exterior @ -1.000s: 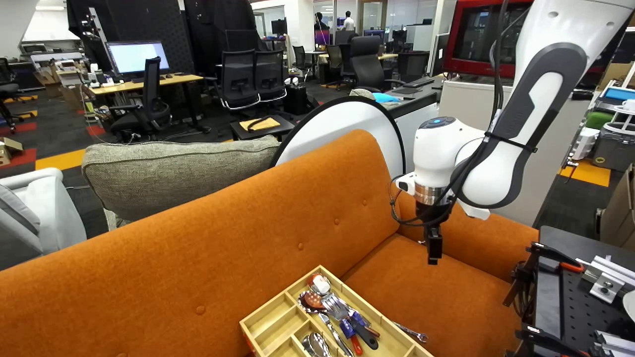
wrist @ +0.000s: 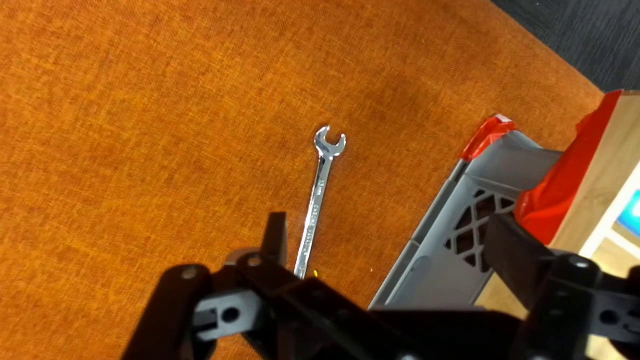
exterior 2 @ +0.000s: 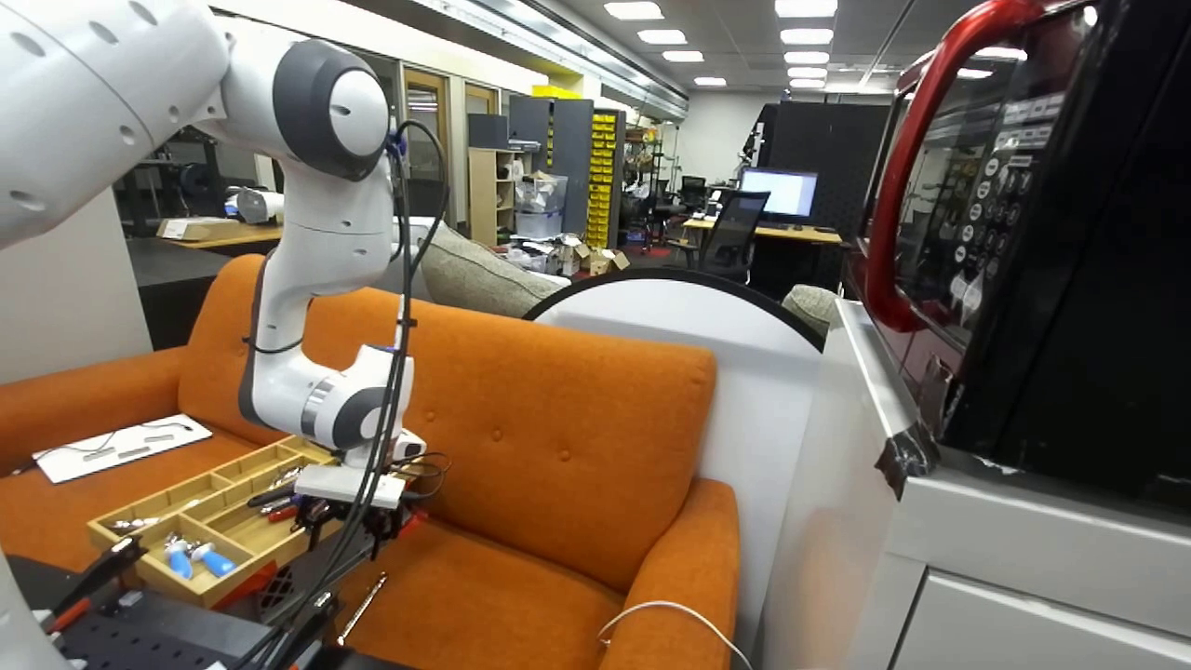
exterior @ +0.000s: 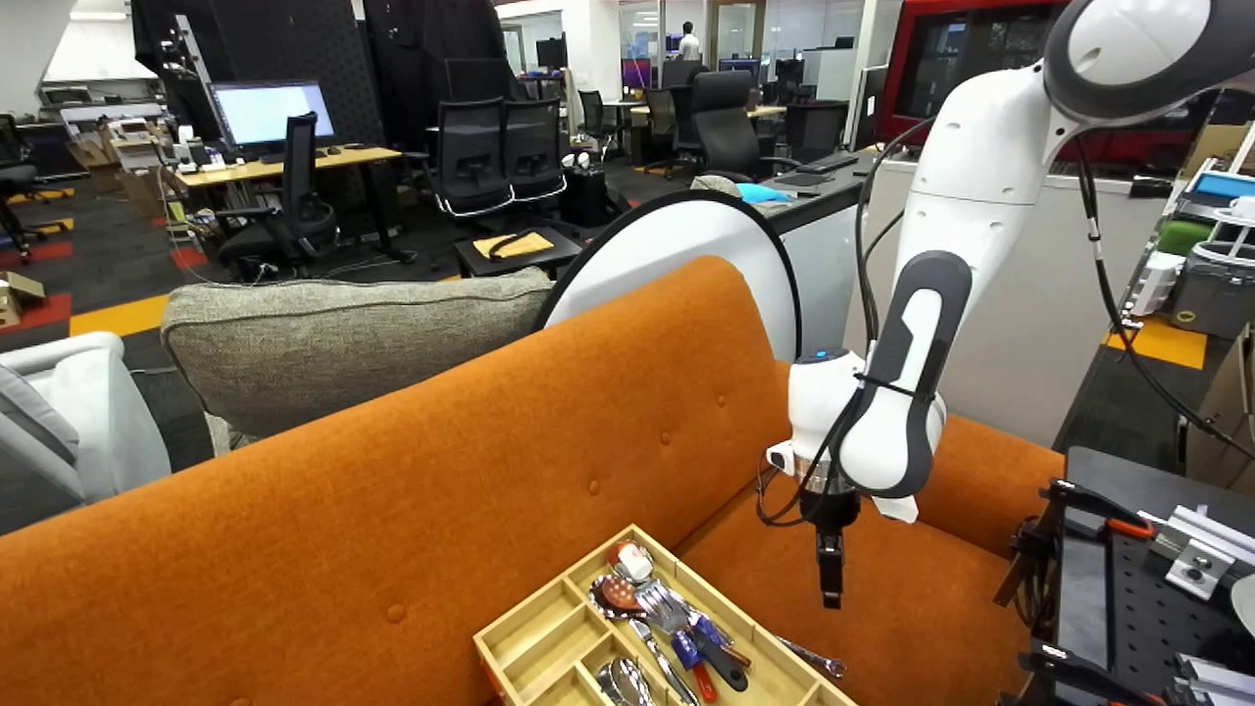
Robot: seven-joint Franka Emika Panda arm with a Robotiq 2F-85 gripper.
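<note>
My gripper hangs pointing down over the orange seat, open and empty, with a wide gap between its fingers in the wrist view. Below it a silver wrench lies flat on the fabric. Its open-ended head is in plain sight, while the other end is hidden behind the gripper. In exterior view 1 only part of the wrench shows beside the wooden tray. Exterior view 2 has the wrench on the seat at the gripper's near side.
A wooden divided tray holds several utensils, including a fork and red-handled tools. A grey crate with red tape stands right of the wrench. The black table with clamps borders the sofa. Bare seat fabric extends to the wrench's left.
The arm has come down and a little left in exterior view 1, bringing my gripper lower over the seat. The wrench and tray have stayed in place.
</note>
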